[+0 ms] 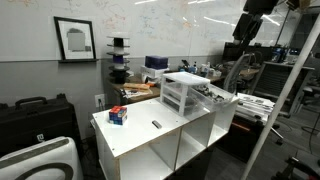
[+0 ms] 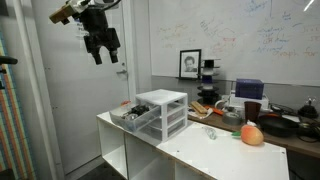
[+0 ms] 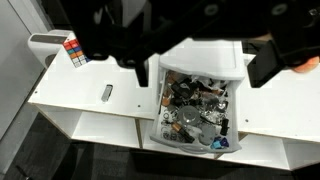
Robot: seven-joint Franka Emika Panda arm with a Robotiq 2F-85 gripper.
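My gripper is open and empty, held high above the white cabinet (image 3: 55, 95). In exterior view 2 the gripper (image 2: 103, 57) hangs well over a clear drawer unit (image 2: 176, 104). The unit's pulled-out drawer (image 3: 187, 149) is full of small dark and metallic parts, and in the wrist view it lies below the gap between my fingers. A colourful puzzle cube (image 1: 117, 115) rests at the cabinet's left end in exterior view 1. Between cube and drawers is a small grey bar (image 1: 156, 124).
On the drawers' other side sits an orange, peach-like object (image 2: 251, 134). A dark pan (image 2: 280, 125) and a black stacked shelf (image 2: 209, 78) stand behind the cabinet. A pale upright post (image 1: 278, 108) rises at the right in exterior view 1.
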